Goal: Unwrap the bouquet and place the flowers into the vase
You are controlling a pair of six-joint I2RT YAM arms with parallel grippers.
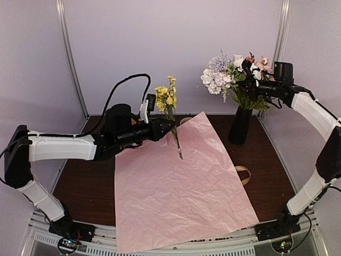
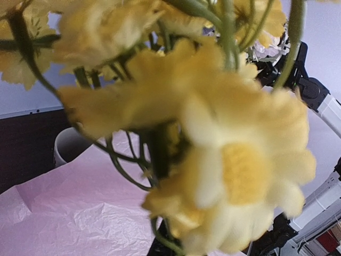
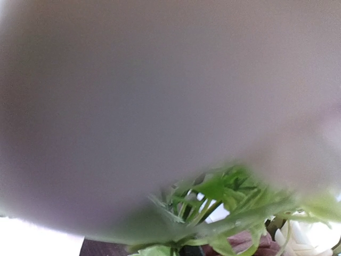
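Note:
Upright yellow flowers [image 1: 165,98] are in my left gripper [image 1: 169,125], which is shut on their stems; the stem ends hang over the pink paper. Yellow blooms [image 2: 242,170] fill most of the left wrist view and hide nearly all of that gripper. The dark vase [image 1: 241,126] stands at the back right, with a mixed bouquet [image 1: 221,77] of white, lilac and pink flowers at its top. My right gripper [image 1: 249,80] is shut among these blooms, its fingertips largely covered. A blurred petal mass and green leaves [image 3: 229,194] fill the right wrist view.
Pink wrapping paper [image 1: 181,192] covers the middle of the dark table [image 1: 85,184] and overhangs its front edge. A tan ribbon loop [image 1: 243,174] lies at the paper's right edge. Behind the paper is a pale round object [image 2: 69,145], partly hidden.

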